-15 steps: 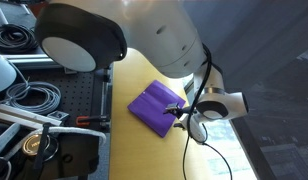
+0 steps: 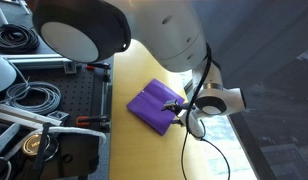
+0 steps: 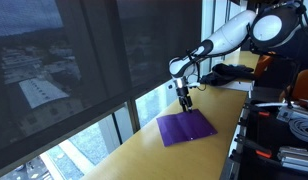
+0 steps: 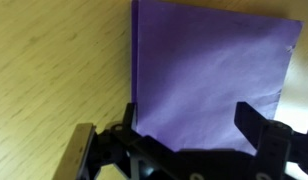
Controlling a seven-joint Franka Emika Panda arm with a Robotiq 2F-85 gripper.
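A flat purple cloth (image 4: 214, 75) with straight edges lies on the wooden table, filling much of the wrist view. The same cloth (image 3: 184, 129) is spread out in exterior view 2, under and in front of the arm. My gripper is open above the cloth, its two dark fingers wide apart with nothing between them. From the side, the gripper (image 3: 185, 106) points down over the cloth's far part. In exterior view 1 the gripper (image 2: 176, 113) hides part of the cloth (image 2: 152, 103).
Bare wooden table (image 3: 124, 160) surrounds the cloth on the window side. A black cart (image 2: 79, 100) with coiled cables (image 2: 36, 97) and tools stands along the table's other edge. A cable hangs from the arm over the table. Dark window blinds rise behind.
The arm and its hanging cable have shifted only slightly. The cloth lies in the same place.
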